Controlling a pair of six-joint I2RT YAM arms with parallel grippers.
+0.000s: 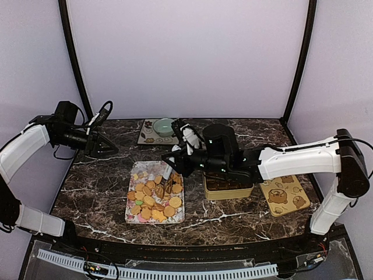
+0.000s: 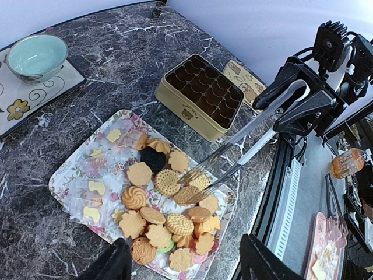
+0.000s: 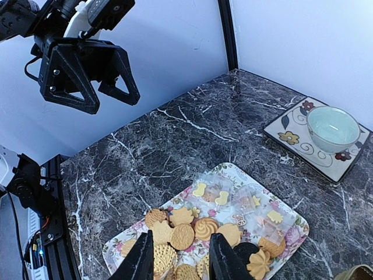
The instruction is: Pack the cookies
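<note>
A flowered tray [image 1: 134,219] bears many cookies, some wrapped in clear bags. My right gripper is shut on a pair of metal tongs [image 2: 256,139], whose tips reach down over the tray. Between those tips, in the left wrist view, sits a round cookie [image 2: 186,195]; whether it is clear of the pile I cannot tell. Right of the tray stands a cream box [image 2: 195,119] with a brown, divided, apparently empty inside. Its lid [image 1: 285,195] with bear pictures lies farther right. Away at the left, my left gripper hangs open and empty.
A pale green bowl [image 1: 164,127] stands on a patterned board [image 1: 147,139] at the back. Bare dark marble tabletop [image 1: 96,195] lies left of the tray and in front of the box.
</note>
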